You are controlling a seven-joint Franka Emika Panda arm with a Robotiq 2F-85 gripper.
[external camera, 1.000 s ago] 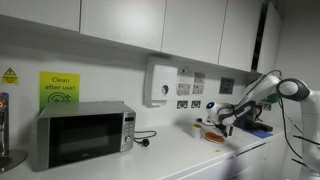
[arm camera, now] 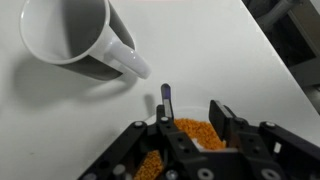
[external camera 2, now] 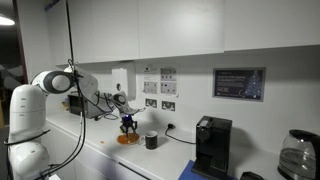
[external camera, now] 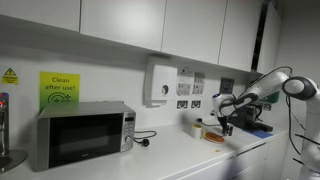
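Observation:
My gripper is part open in the wrist view, with a visible gap between its black fingers. Below and between them is a plate or shallow bowl filled with orange material (arm camera: 203,132). A short dark-blue piece (arm camera: 166,94) shows at the left fingertip; whether it belongs to the finger or is a separate thing, I cannot tell. The white mug (arm camera: 82,35) stands beyond the fingers, its handle towards them. In exterior view 2, the gripper (external camera 2: 129,127) is just above the orange plate (external camera 2: 128,139), with a dark mug (external camera 2: 151,140) to its right.
A microwave (external camera: 85,134) stands on the counter's left part in exterior view 1, its cable and plug (external camera: 144,141) beside it. A black coffee machine (external camera 2: 212,147) and a glass kettle (external camera 2: 298,154) stand right in exterior view 2. Bare counter (external camera: 165,158) lies between microwave and plate.
The arm's wrist has shifted slightly right and up in exterior view 1. The plate and the other counter things look unmoved.

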